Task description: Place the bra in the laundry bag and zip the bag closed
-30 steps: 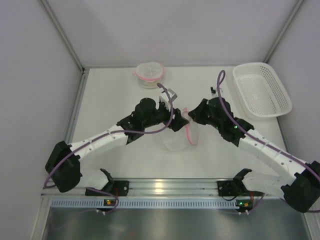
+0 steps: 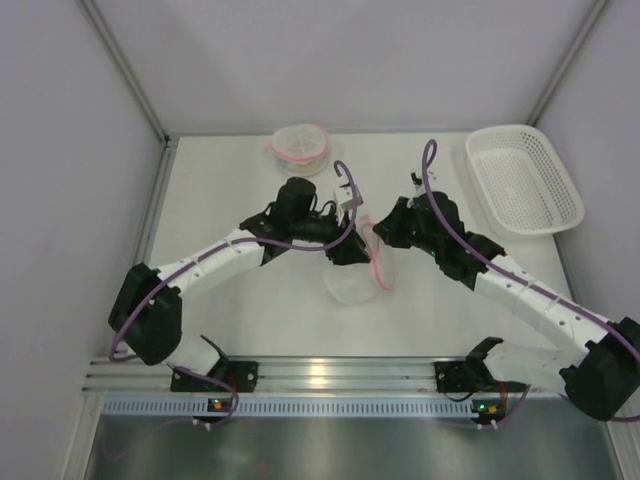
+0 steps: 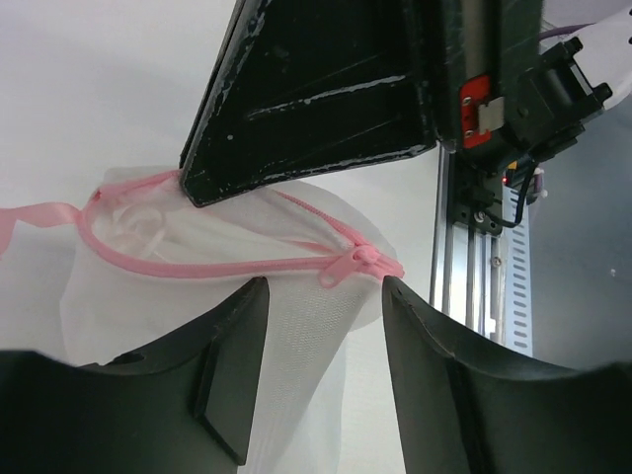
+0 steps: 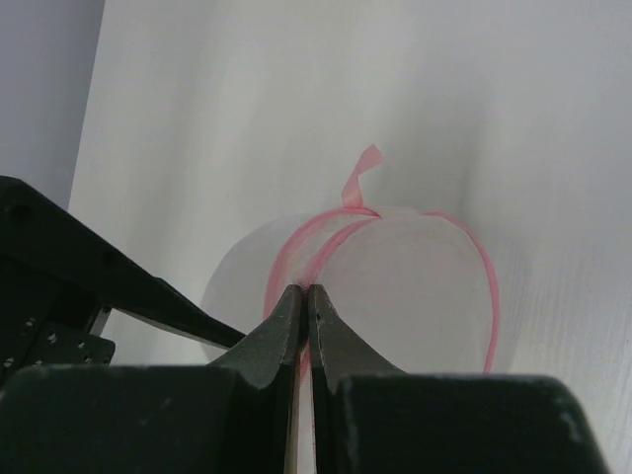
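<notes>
A white mesh laundry bag (image 2: 350, 285) with pink trim lies mid-table. In the left wrist view its pink-edged mouth gapes, with the pink zipper pull (image 3: 357, 262) at one end. My left gripper is part open, its fingertips on either side of the zipper strip near the pull, nothing gripped. My right gripper is shut on the bag's pink edge (image 4: 331, 242), which runs into its fingertips. From the left wrist view, its dark fingers (image 3: 306, 118) rest at the far rim of the mouth. No bra can be made out through the mesh.
Another round mesh bag (image 2: 300, 143) with pink trim sits at the back of the table. A white basket (image 2: 525, 180) stands at the back right. Open table lies left of the bag; the metal rail (image 2: 320, 372) bounds the front.
My left gripper has turned toward the front of the bag. The right gripper shifted only slightly early on. The bag has stayed about where it was.
</notes>
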